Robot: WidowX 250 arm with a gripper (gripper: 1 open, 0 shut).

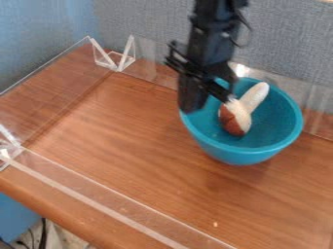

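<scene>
A teal bowl [267, 143] stands at the right of the wooden table. In it rests an oblong object [236, 118], reddish-brown at its lower end and pale at the upper. My black gripper [194, 97] is raised at the bowl's upper left rim, blurred, its fingertips close together and shut, with nothing visible between them.
The bare wooden table [104, 146] is clear to the left and front. Clear panels and white brackets [113, 56] line the edges, with a grey partition [156, 19] behind.
</scene>
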